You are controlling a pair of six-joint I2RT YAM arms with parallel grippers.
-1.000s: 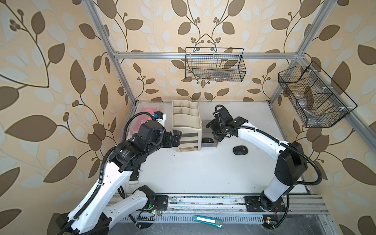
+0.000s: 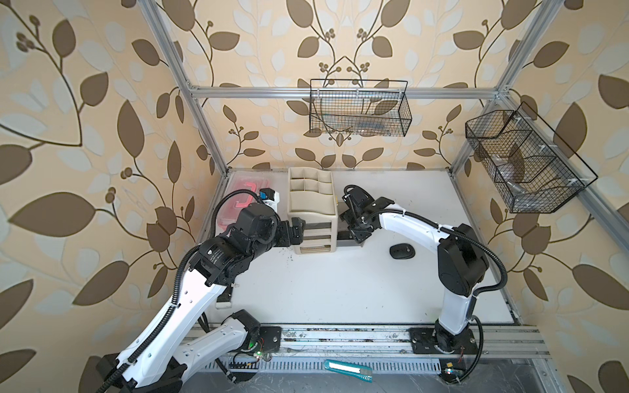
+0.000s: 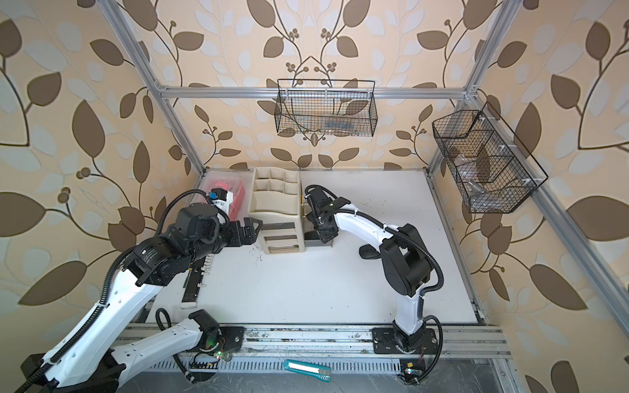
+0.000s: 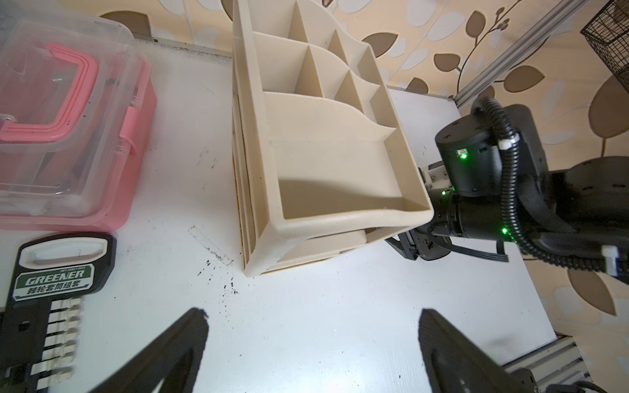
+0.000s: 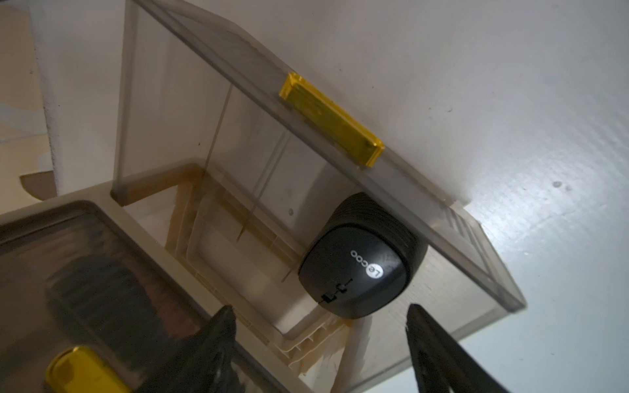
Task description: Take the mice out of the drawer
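Observation:
A black mouse (image 5: pixel 353 265) sits in the pulled-out clear drawer (image 5: pixel 249 124) with its yellow handle, on the right side of the beige organizer (image 2: pixel 311 203). My right gripper is over that drawer, open, its fingers just short of the mouse in the right wrist view. A second black mouse (image 2: pixel 401 251) lies on the table right of the drawer. My left gripper stands open at the organizer's front left, with nothing between its fingers.
A pink case (image 4: pixel 131 163) and a socket set (image 4: pixel 59 275) lie at the left. Wire baskets (image 2: pixel 360 108) hang above. The table's front middle is clear.
My right arm has moved left toward the organizer, its gripper now farther over the drawer. The left arm is nearly unchanged.

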